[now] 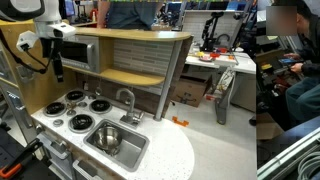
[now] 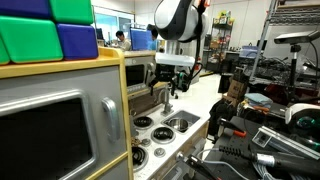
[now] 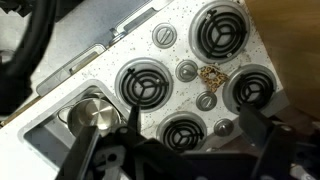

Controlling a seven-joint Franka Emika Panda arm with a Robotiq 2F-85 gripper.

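My gripper (image 1: 50, 62) hangs above the toy stove, open and pointing down, with nothing between its fingers. In the wrist view its two dark fingers stand wide apart at the lower edge, over the burners. A small metal pot (image 1: 108, 136) rests in the sink (image 1: 139, 158), well off to one side of the gripper; the wrist view shows the pot (image 3: 90, 111) at lower left. Black coil burners (image 3: 143, 85) and silver knobs cover the white counter. Among them lies a small brown speckled thing (image 3: 212, 76), too small to name.
A tap (image 1: 128, 101) rises behind the sink. Above the counter are a microwave (image 1: 80, 51) and a wooden shelf (image 1: 138, 78). A wooden cabinet (image 2: 65, 115) borders the stove. The counter's rounded end (image 1: 174, 150) is clear.
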